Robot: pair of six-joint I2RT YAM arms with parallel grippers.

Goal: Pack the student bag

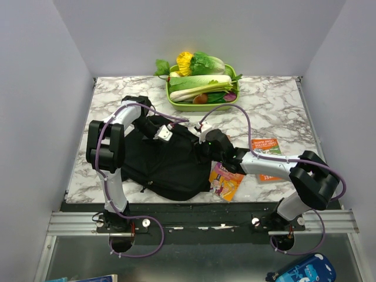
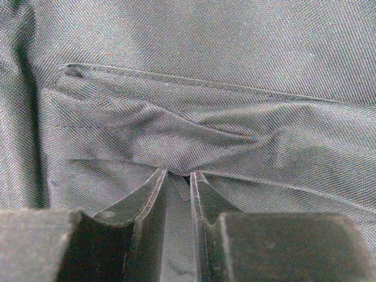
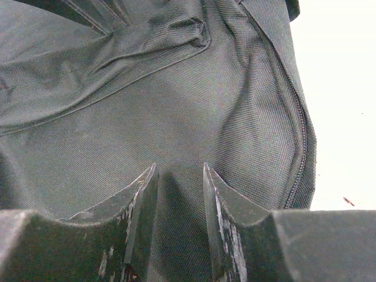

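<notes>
A black fabric bag (image 1: 170, 176) lies flat on the marble table. My left gripper is down at a folded, seamed edge of its cloth, its fingertips close together; whether cloth is between them I cannot tell. My right gripper hovers over the bag's right part near a zipped edge (image 3: 299, 135), its fingers apart with only fabric behind them. Beside the bag lie two colourful booklets, one (image 1: 226, 182) next to it and another (image 1: 270, 178) farther right, partly under the right arm.
A green basket (image 1: 197, 106) of vegetables stands at the back centre. Bare marble (image 1: 276, 106) is at the back right. A blue pouch (image 1: 305, 270) sits below the table's front edge at lower right.
</notes>
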